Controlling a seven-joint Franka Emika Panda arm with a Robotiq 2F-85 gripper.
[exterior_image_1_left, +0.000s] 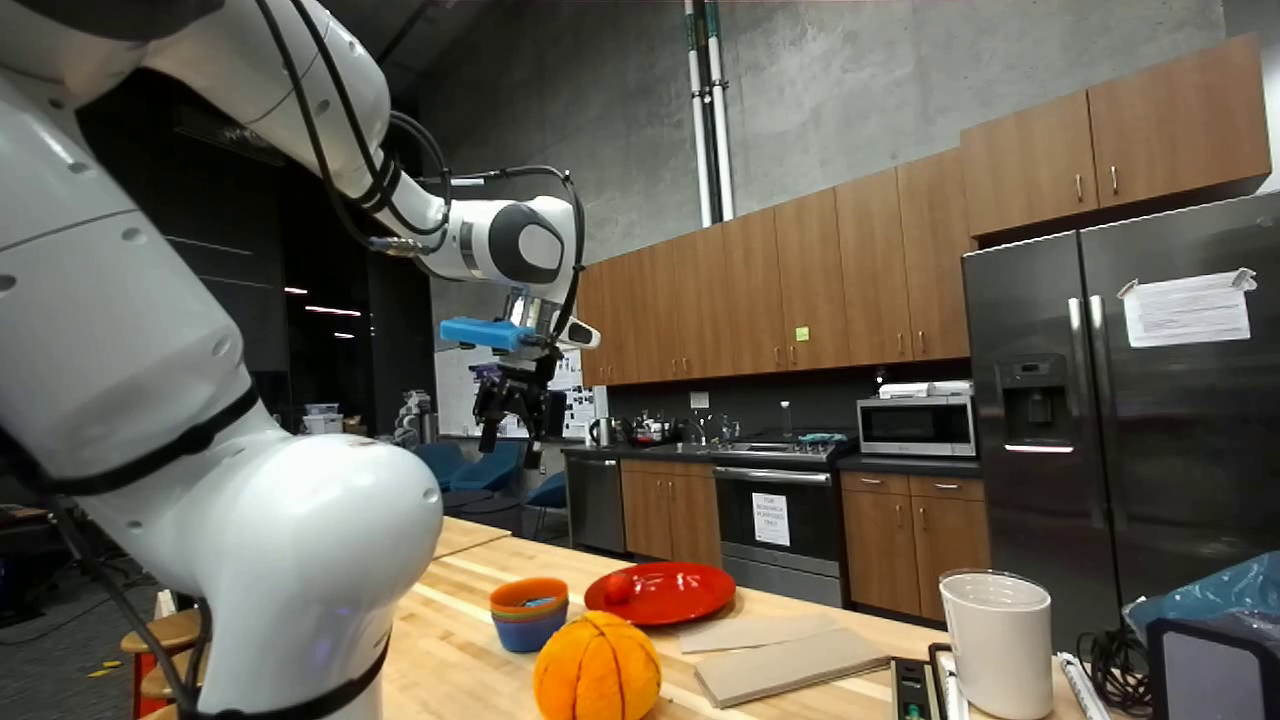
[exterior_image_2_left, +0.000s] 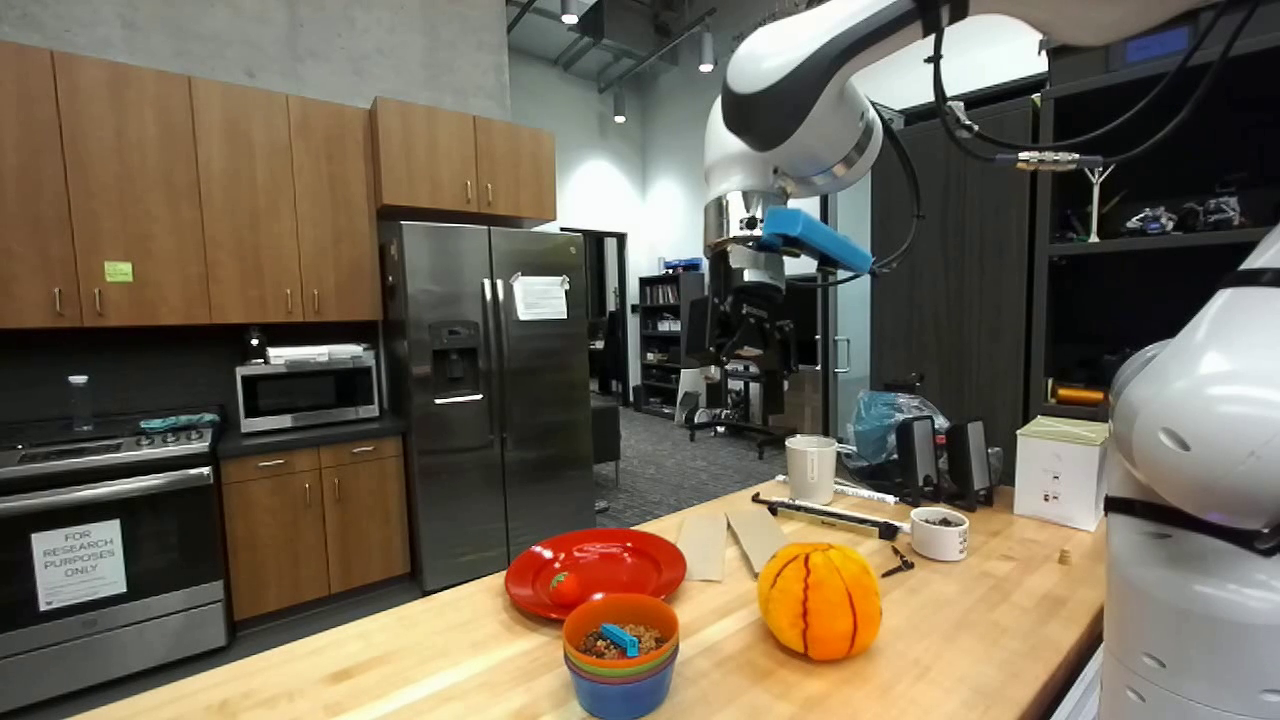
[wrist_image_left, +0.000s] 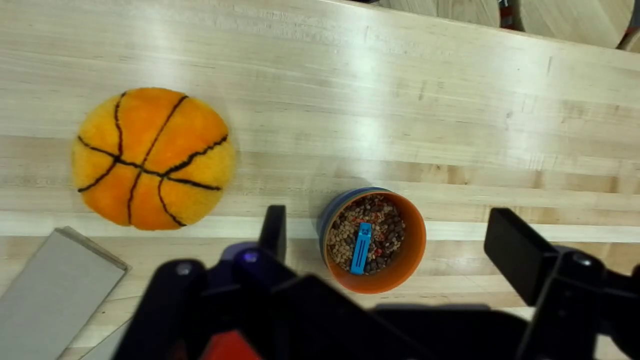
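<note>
My gripper is open high above the wooden table, its black fingers (wrist_image_left: 519, 255) wide apart and nothing between them. Below it in the wrist view is a stack of bowls (wrist_image_left: 414, 252), orange on top and blue at the bottom. Inside lie brown bean-like bits and a blue clip-like piece (wrist_image_left: 361, 249). An orange plush basketball (wrist_image_left: 156, 159) rests on the table beside the bowls. Exterior view 2 shows a red plate (exterior_image_2_left: 642, 552) behind the bowls, with a small red round object (exterior_image_2_left: 565, 588) on it.
Flat grey boards (exterior_image_1_left: 798, 672) lie between the plate and a white mug (exterior_image_1_left: 996, 642). A small white bowl (exterior_image_2_left: 939, 535), black speakers (exterior_image_2_left: 967, 461) and a white box (exterior_image_2_left: 1059, 474) stand near my base. Bare table (wrist_image_left: 480, 120) surrounds the bowls on one side.
</note>
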